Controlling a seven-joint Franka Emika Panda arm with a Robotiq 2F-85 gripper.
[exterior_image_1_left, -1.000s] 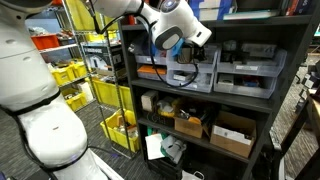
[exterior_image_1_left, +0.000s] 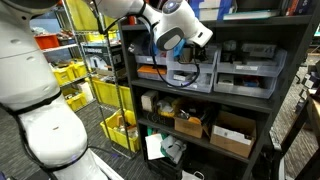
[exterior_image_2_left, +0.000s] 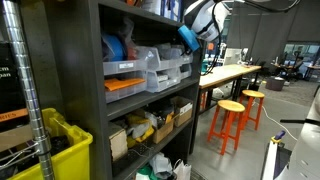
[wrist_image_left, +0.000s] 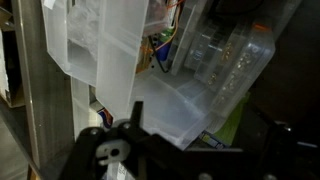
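In the wrist view, my gripper shows as dark shapes along the bottom, with its two sides apart and nothing visible between them. Beyond it are open clear plastic bins (wrist_image_left: 122, 55), one holding small coloured items and wires, and another clear container (wrist_image_left: 240, 65) to the right. In exterior view 1, the white arm reaches over to the upper shelf, its wrist in front of the clear drawers (exterior_image_1_left: 205, 78). The fingertips are too small and dark to make out there. A blue part (exterior_image_2_left: 188, 38) of the arm end shows near the shelf in exterior view 2.
Below the drawers, cardboard boxes (exterior_image_1_left: 232, 133) fill the lower shelf. Yellow bins (exterior_image_1_left: 122, 130) stand left of it. Orange stools (exterior_image_2_left: 228, 122) and a table are farther off. Dark shelf uprights and boards (exterior_image_2_left: 92, 70) border the drawers closely.
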